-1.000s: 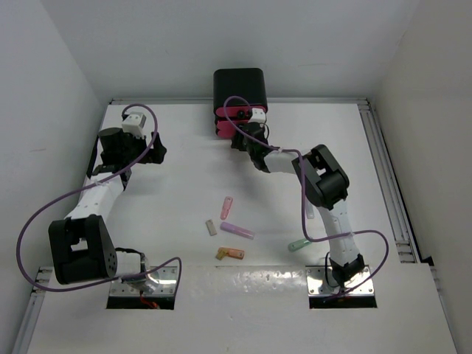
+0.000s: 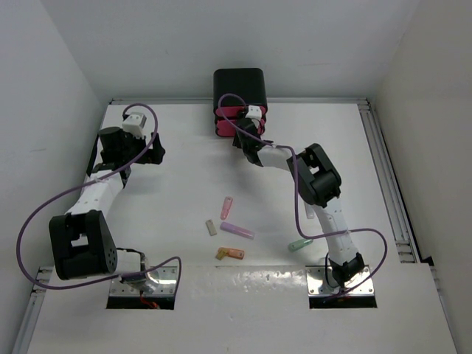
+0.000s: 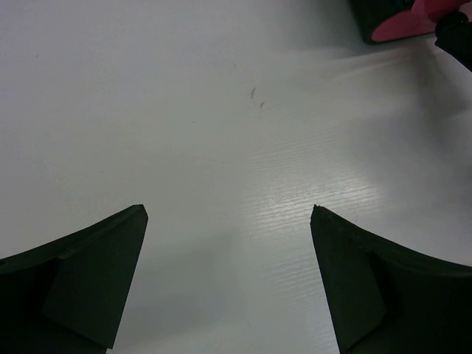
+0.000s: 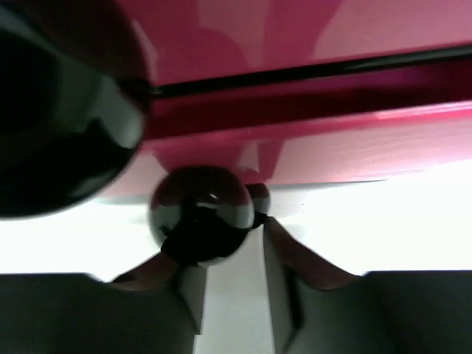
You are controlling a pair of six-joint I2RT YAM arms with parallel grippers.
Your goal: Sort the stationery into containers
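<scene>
A black storage box (image 2: 238, 81) with two pink drawers (image 4: 310, 147) stands at the back centre. My right gripper is at a round black drawer knob (image 4: 199, 206), fingertips touching or just beside it; whether it grips is unclear. My left gripper hovers open over bare table at the left, nothing between its fingers. On the table lie a pink item (image 2: 226, 207), a purple item (image 2: 237, 230), a small grey item (image 2: 211, 227), an orange item (image 2: 233, 252), a green item (image 2: 300, 243) and a pale item (image 2: 309, 211).
The white table (image 2: 169, 184) is clear at the centre left and far right. Rails run along the table's edges, and cables loop over both arms.
My right arm has moved slightly left along the drawer front over the last second. The left arm has moved slightly down and to the left, and the loose items have not moved.
</scene>
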